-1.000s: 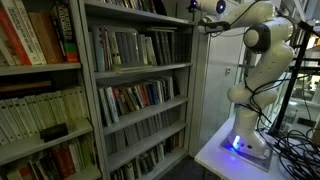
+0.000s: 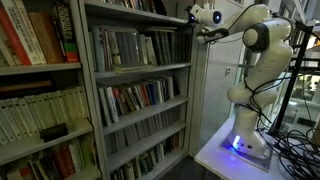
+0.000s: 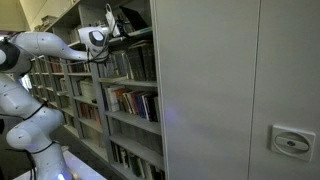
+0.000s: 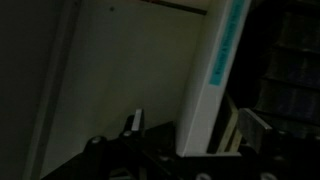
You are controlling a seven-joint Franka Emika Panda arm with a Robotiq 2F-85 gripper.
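Observation:
High at the top shelf of the tall bookcase (image 2: 97,100), my gripper (image 2: 190,14) reaches in from the right. The wrist view is dark. In it, my gripper stands open, its fingers (image 4: 137,122) spread wide apart. A pale upright slab with a teal strip (image 4: 206,98), perhaps a book or binder, runs through the space between them. Whether either finger touches it, I cannot tell. In exterior view 2 the gripper (image 3: 112,20) is up beside the top shelf, and small details there are unclear.
Book rows (image 2: 135,97) fill several shelves below the arm. A large pale panel (image 3: 215,90) stands right of the bookcase. The arm's base rests on a white table (image 2: 225,160), with loose black cables (image 2: 295,150) beside it.
The arm's upper end and gripper have come down somewhat from near the top edge of exterior view 1. The books and shelves look the same.

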